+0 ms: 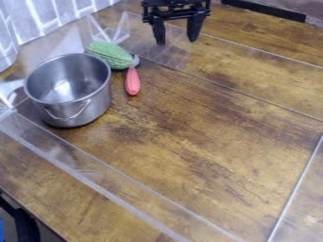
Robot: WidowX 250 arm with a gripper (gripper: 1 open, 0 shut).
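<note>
The black gripper [176,33] hangs at the top centre of the camera view, its two fingers spread apart with nothing visible between them. Below and left of it, a green corn-like object [108,52] lies on the table, with a pink object [132,81] pointing toward the front beside it. A steel pot [70,89] stands at the left, in front of the green object.
The wooden table [202,142] is clear across the middle and right. Clear plastic strips run along it. A pale patterned wall [47,19] borders the back left, and a dark edge runs along the back right.
</note>
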